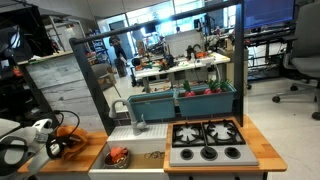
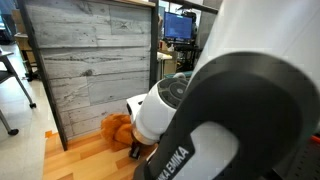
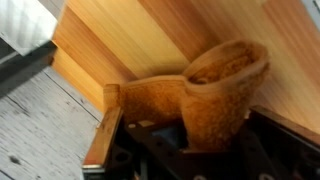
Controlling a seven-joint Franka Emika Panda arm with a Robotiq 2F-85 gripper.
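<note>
A fuzzy orange-brown cloth lies bunched on the wooden counter at the left end. Close up in the wrist view, the cloth is folded and covers much of my gripper. My gripper is low at the counter, shut on the cloth, though the folds hide its fingertips. From the second exterior side, the cloth rests near the grey plank wall, partly behind the white arm.
A grey plank wall and a dark post stand beside the cloth. To the right are a sink with a faucet, a bowl and a stove. Bare counter shows to the left of the sink.
</note>
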